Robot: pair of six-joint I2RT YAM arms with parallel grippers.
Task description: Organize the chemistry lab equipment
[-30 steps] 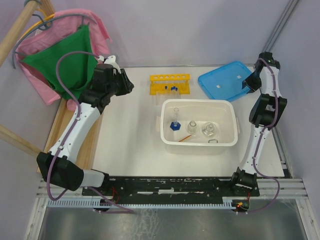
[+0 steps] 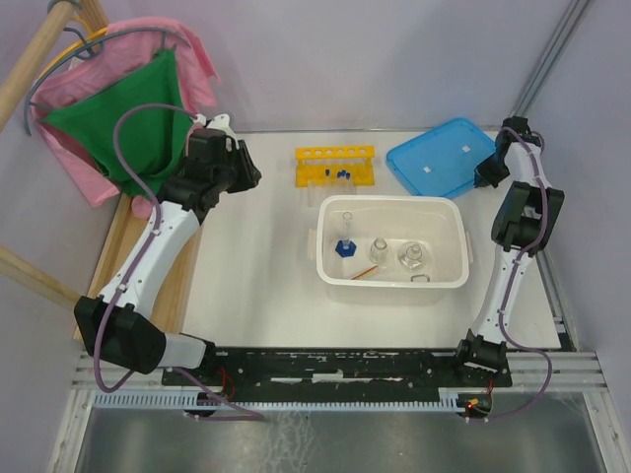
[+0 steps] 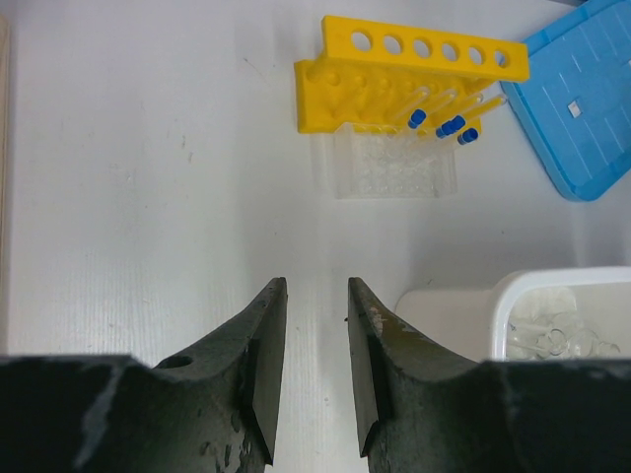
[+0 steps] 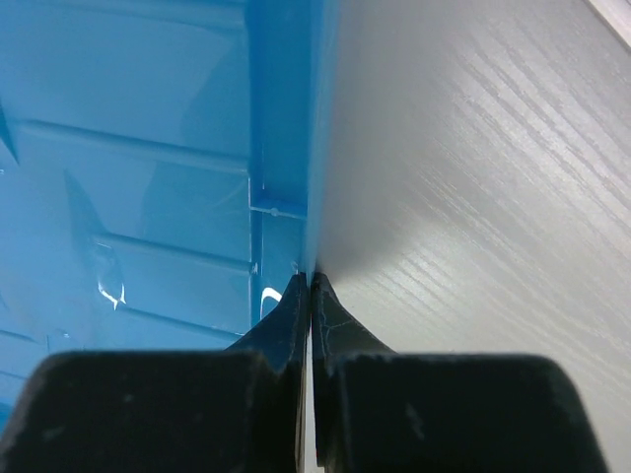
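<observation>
A blue tray (image 2: 437,158) lies at the back right of the table. My right gripper is shut on the tray's right side wall, its fingertips pinching the thin rim. Over the table's left part my left gripper hangs open and empty. The yellow rack (image 2: 335,166) stands at the back, with several blue-capped tubes (image 3: 451,126) leaning at its front beside a clear holder (image 3: 394,168). In front of the tray, a white bin (image 2: 394,294) contains a cylinder with a blue base (image 2: 345,247), a small bottle (image 2: 380,248) and a flask (image 2: 414,255).
A clothes frame (image 2: 163,266) with pink and green cloth (image 2: 118,113) borders the left side. Walls close off the back and right. The table between the left arm and the bin is clear.
My right gripper came down to the tray's rim and shut on it. The tray has shifted slightly left.
</observation>
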